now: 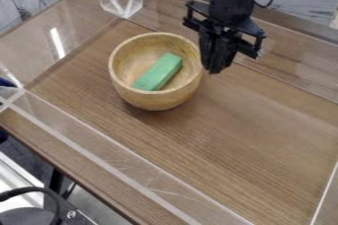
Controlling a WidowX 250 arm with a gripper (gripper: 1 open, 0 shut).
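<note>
A round wooden bowl sits on the table in the upper middle of the camera view. A green oblong object lies inside it. My black gripper is just above and to the right of the bowl's right rim, apart from the green object. It is shut, with nothing visible between its fingers, though the tips are small to make out.
A small white open-frame item stands at the back left. A wall runs along the back right. The table's front and right are clear. Dark cables lie at the lower left corner.
</note>
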